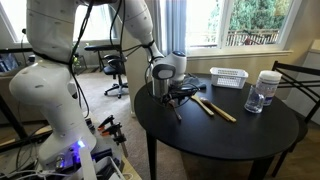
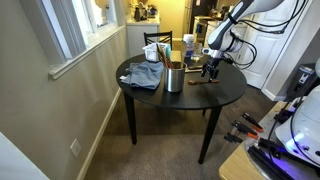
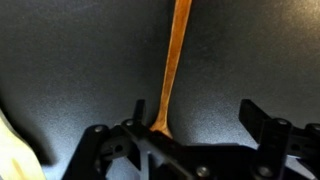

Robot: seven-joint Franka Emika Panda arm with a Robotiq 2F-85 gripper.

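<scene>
A slim reddish-brown wooden utensil (image 3: 172,70) lies on the black table, its lower end crossing the space between my fingers in the wrist view. My gripper is open above it, fingertips apart on either side of the stick. From the first exterior view, the gripper (image 1: 181,97) hangs low over the near-left part of the table, with the dark utensil (image 1: 177,114) just under it. The second exterior view has the gripper (image 2: 210,73) above the same utensil (image 2: 204,82). Contact between fingers and table cannot be made out.
Light wooden utensils (image 1: 218,111) lie to the right; a pale yellow one (image 3: 15,155) edges into the wrist view. A white basket (image 1: 229,77) and plastic jugs (image 1: 268,84) stand farther back. A utensil canister (image 2: 175,78) and grey cloth (image 2: 141,75) occupy the other end.
</scene>
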